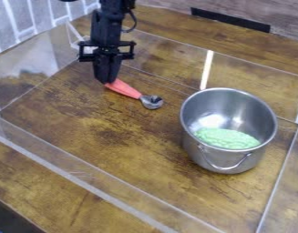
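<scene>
A spoon with a red handle [124, 89] and a metal head [151, 102] lies on the wooden table, left of the pot. My black gripper [106, 76] is low over the handle's upper-left end, fingers down. Whether it touches the handle or has anything between its fingers is too small to tell. The steel pot [229, 116] stands at the right with a green oval object [227, 137] inside.
Clear panels or strips border the wooden table [90, 146] at the left and right. The front and middle of the table are free.
</scene>
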